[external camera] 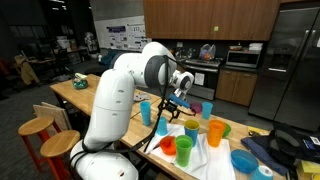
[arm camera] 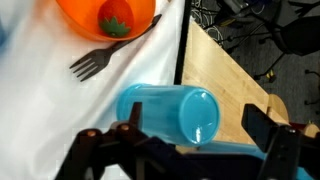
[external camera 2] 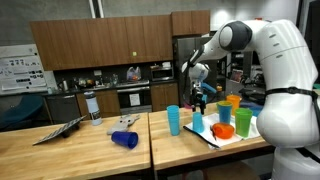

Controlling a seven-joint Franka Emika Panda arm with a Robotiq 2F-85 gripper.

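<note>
My gripper stands open, its two dark fingers spread wide on either side of a translucent blue cup (arm camera: 178,113) in the wrist view. The cup is seen mostly from above, and nothing shows as clamped. In exterior view 1 the gripper (external camera: 178,103) hangs above the table, higher than the blue cup (external camera: 162,127) near the red bowl. Exterior view 2 shows the gripper (external camera 2: 205,88) above the blue cups, with one blue cup (external camera 2: 198,122) just below it.
A fork (arm camera: 98,59) lies on the white cloth beside an orange-red bowl (arm camera: 73,10) holding a strawberry (arm camera: 115,17). Green (external camera: 183,151) and orange (external camera: 215,131) cups stand to the right. Another blue cup (external camera 2: 174,120) is close by. The wooden counter (external camera 2: 70,140) at left has bare room.
</note>
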